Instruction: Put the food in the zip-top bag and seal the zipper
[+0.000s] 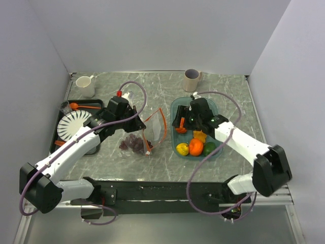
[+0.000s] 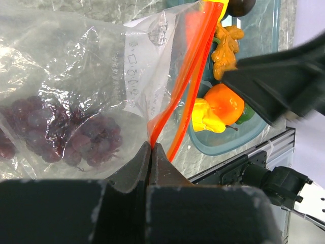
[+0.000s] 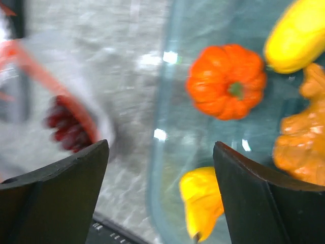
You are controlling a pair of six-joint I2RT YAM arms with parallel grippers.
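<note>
The zip top bag [image 2: 76, 61] with red grapes [image 2: 45, 132] inside lies mid-table, its orange-edged opening turned toward the bin. My left gripper is shut at that edge; only bag film shows at its tips. My right gripper is part open over the blue bin [image 1: 218, 150], with nothing between its fingers. Below it are an orange pumpkin [image 3: 226, 81], a yellow pepper [image 3: 200, 198], an orange knobbly item [image 3: 302, 142] and a yellow item [image 3: 292, 35]. The top view also shows an orange pepper [image 1: 196, 147] and a green one [image 1: 209, 149].
A black tray [image 1: 57, 146] with a white plate [image 1: 73, 123] and orange utensils lies at the left. A white mug [image 1: 85, 87] and a beige mug [image 1: 191, 80] stand at the back. The back middle of the table is clear.
</note>
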